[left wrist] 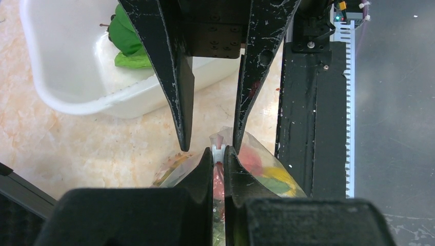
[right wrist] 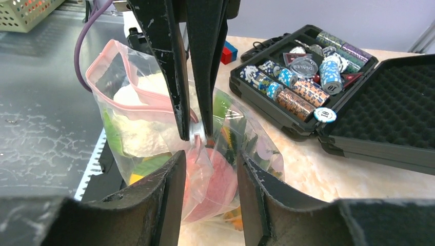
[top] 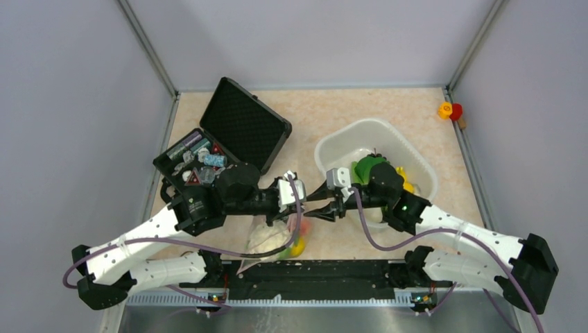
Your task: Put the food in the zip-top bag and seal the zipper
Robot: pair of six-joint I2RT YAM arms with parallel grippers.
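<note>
The clear zip top bag (right wrist: 220,169) with pink zip edging holds food, including a white head like cauliflower (right wrist: 141,125) and something pink (right wrist: 218,177). At the bag's edge, my left gripper is shut on the small white zip slider (left wrist: 219,154). Along the pink zip strip (right wrist: 110,100), the bag's mouth gapes on the side away from my right gripper. My right gripper stands open to the right of the slider, its fingers (left wrist: 183,113) spread either side of the bag's tip, apparently holding nothing.
A white bin (top: 333,142) with a green pepper (top: 367,165) and something yellow stands at the right. An open black case (top: 246,125) of chips lies behind the left arm. Bare table (top: 298,107) shows at the back.
</note>
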